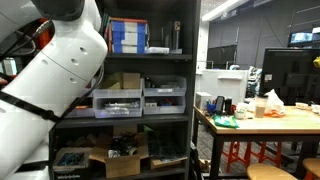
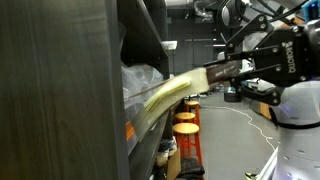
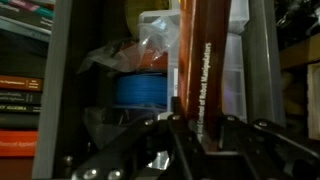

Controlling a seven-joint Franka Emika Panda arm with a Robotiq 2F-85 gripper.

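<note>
In the wrist view a book with a brown-orange spine and white lettering stands between the fingers of my gripper, which is shut on it. Exterior view 2 shows the same book from its pale page side, tilted, one end reaching toward the shelf unit, the other clamped in my gripper. The book hides part of what lies behind it in the wrist view. Exterior view 1 shows the white arm at the left; I cannot make out gripper or book there.
Left of the book in the wrist view lie a blue coil and clear plastic packaging. Several books are stacked at the left. The dark shelf unit holds clear bins; a wooden table stands to its right.
</note>
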